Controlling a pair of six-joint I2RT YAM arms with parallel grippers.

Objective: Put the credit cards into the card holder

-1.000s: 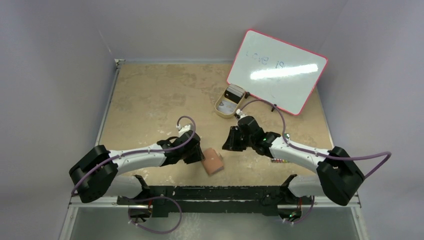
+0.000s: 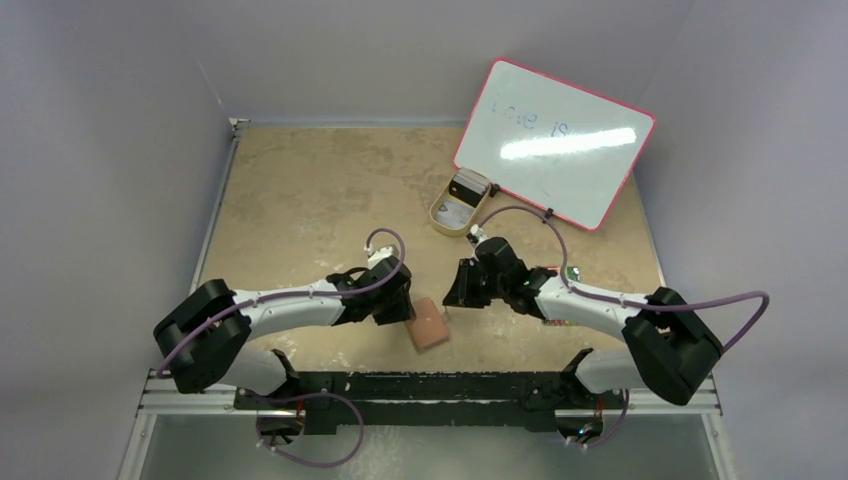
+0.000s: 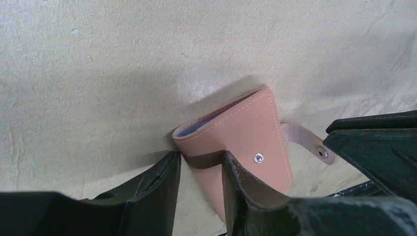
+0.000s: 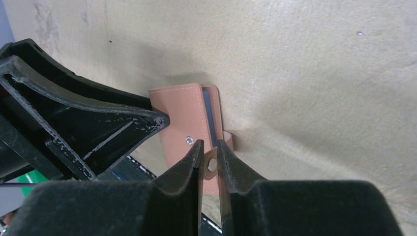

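Observation:
The pink leather card holder point(image 2: 428, 325) lies on the table between the two arms, its cover point(image 3: 246, 140) slightly lifted and a bluish inside showing along the gap. Over its folded corner stands my left gripper, part open, one fingertip beside the fold and the other over the cover. At the opposite side my right gripper is part open too, with the end of the holder's strap point(image 4: 211, 155) between its fingers; a firm hold does not show. Several dark and grey cards point(image 2: 468, 187) stand in the beige box point(image 2: 437, 220).
A whiteboard point(image 2: 570, 115) with a red frame leans behind the box at the back right. A colourful item point(image 2: 560, 322) lies partly under the right arm. The table's left and back-left areas point(image 2: 310, 190) are clear.
My left gripper has moved slightly right, closer over the holder's corner. My right gripper has shifted a little downward in the top view. The holder's outer edge has shifted slightly.

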